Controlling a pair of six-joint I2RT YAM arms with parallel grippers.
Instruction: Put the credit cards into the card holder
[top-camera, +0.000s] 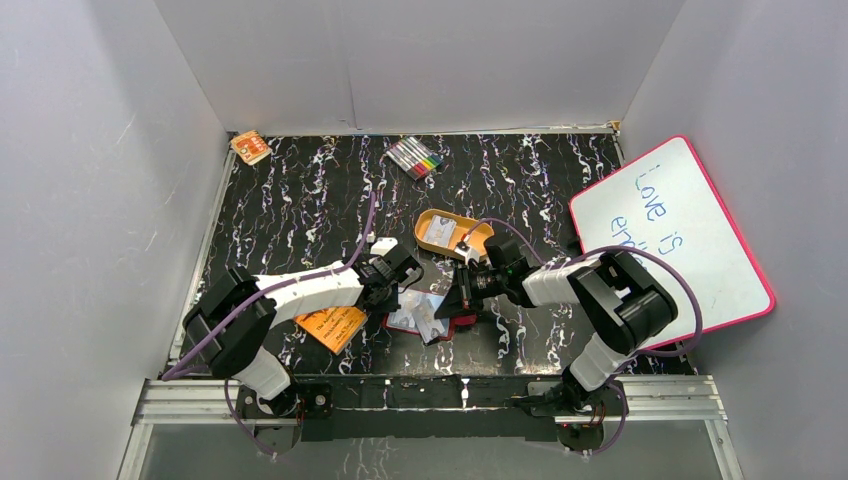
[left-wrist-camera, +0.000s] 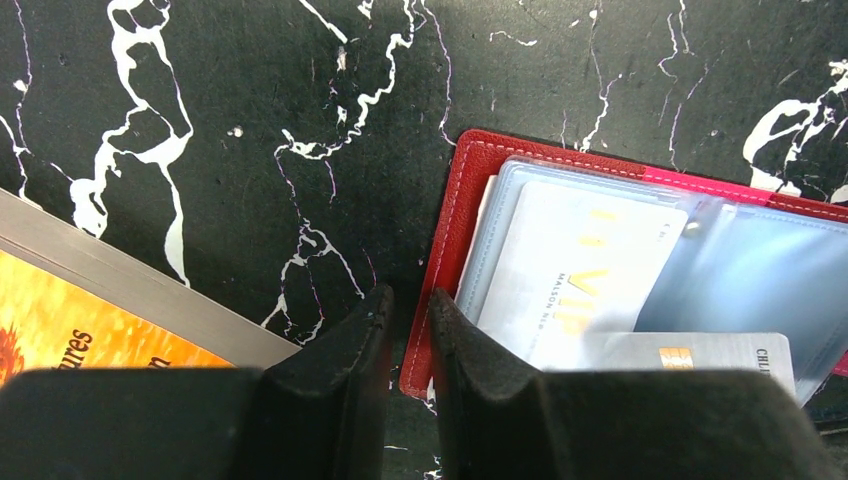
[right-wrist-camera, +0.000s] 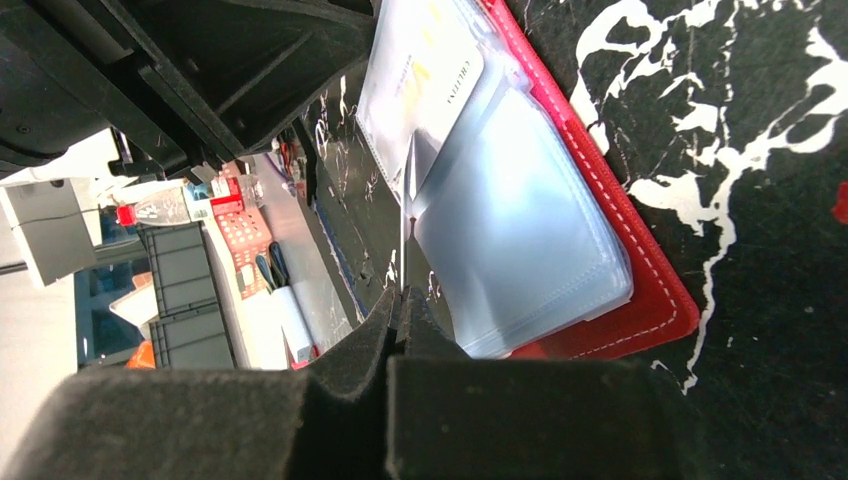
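Observation:
The red card holder (left-wrist-camera: 444, 230) lies open with clear sleeves, one white card (left-wrist-camera: 570, 260) in its left sleeve. My left gripper is part open at the holder's left edge, one fingertip against it. My right gripper is shut on a thin card seen edge-on (right-wrist-camera: 405, 240), held over the holder with its far end by the sleeved card. In the left wrist view this second card (left-wrist-camera: 715, 355) reaches across the lower sleeves.
An orange tray (top-camera: 468, 235) with a card sits behind the holder. An orange book (top-camera: 330, 325) lies to the left, markers (top-camera: 414, 157) at the back, and a whiteboard (top-camera: 670, 240) on the right.

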